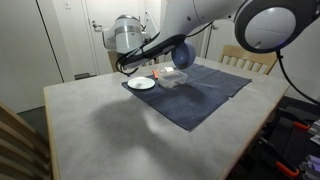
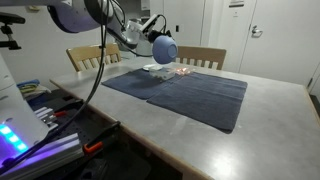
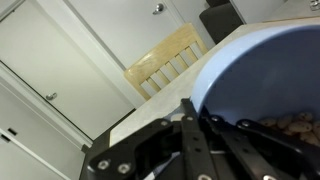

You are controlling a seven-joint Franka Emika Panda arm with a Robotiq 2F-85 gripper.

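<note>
A blue bowl (image 1: 180,54) hangs tilted above the far part of the table, its rim held by my gripper, which is shut on it. In the wrist view, the blue wall of the bowl (image 3: 255,75) fills the right side, and several brown pieces (image 3: 298,128) lie inside it. Beneath the bowl stands a clear container (image 1: 173,78), which seems apart from it. To its left a white plate (image 1: 141,83) rests on the dark cloth (image 1: 190,102). Exterior view 2 shows the bowl (image 2: 165,48) raised over the cloth.
Small orange-red items (image 2: 182,71) lie near the container. Chairs (image 1: 250,58) stand around the table. The near part of the white table (image 1: 105,135) is bare, as is much of the dark cloth in front.
</note>
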